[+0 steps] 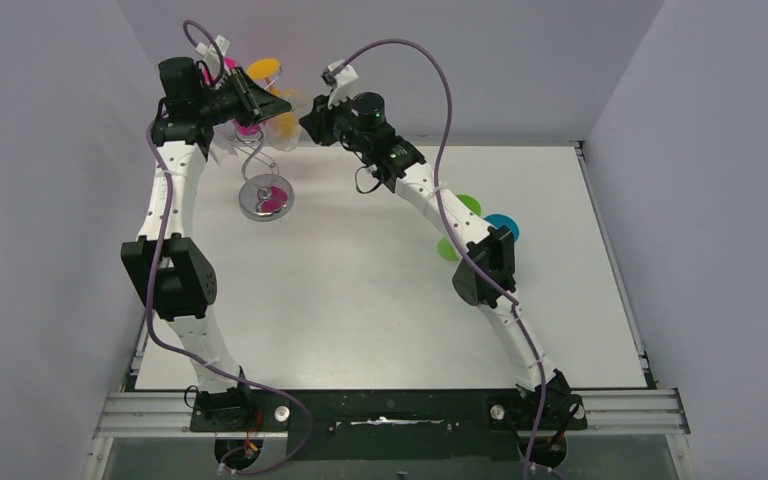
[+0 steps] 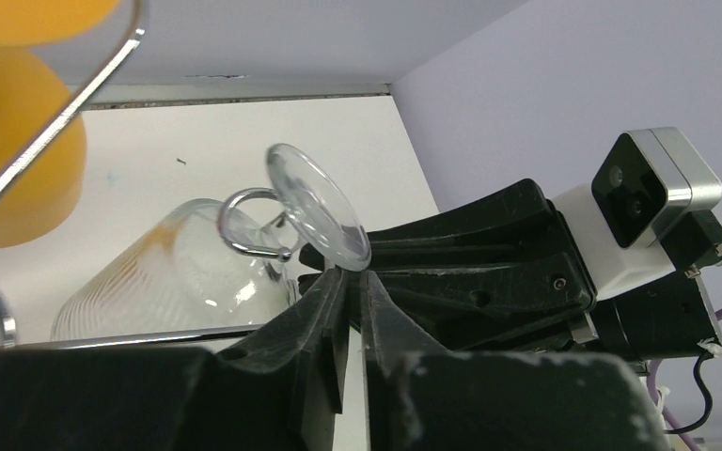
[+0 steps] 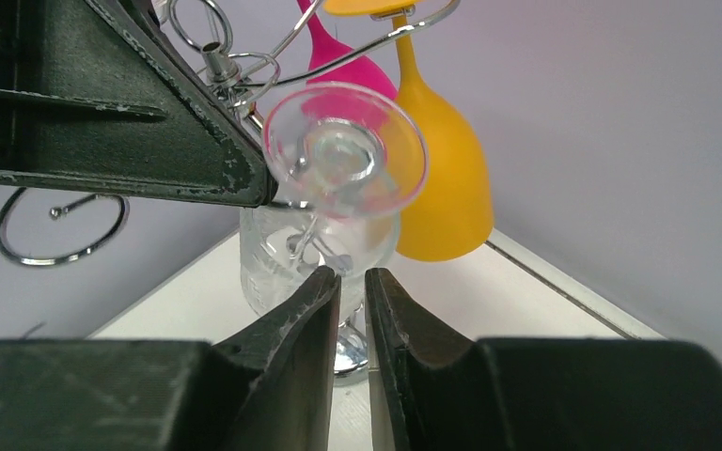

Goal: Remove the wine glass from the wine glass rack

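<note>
A clear wine glass [image 2: 179, 282] hangs bowl-low at the rack [image 1: 265, 195], its round foot [image 2: 318, 207] beside a wire loop in the left wrist view; in the right wrist view the foot [image 3: 343, 150] faces the camera. My left gripper [image 1: 280, 108] is shut at the glass's stem region; nothing clearly shows between its fingers. My right gripper [image 1: 310, 125] is shut beside the glass; whatever lies between its tips is hard to make out.
Yellow [image 3: 442, 188] and pink [image 3: 353, 66] glasses also hang on the rack. Green [image 1: 468, 203] and blue [image 1: 502, 222] items lie under the right arm. The middle of the table is clear; walls stand behind and at the sides.
</note>
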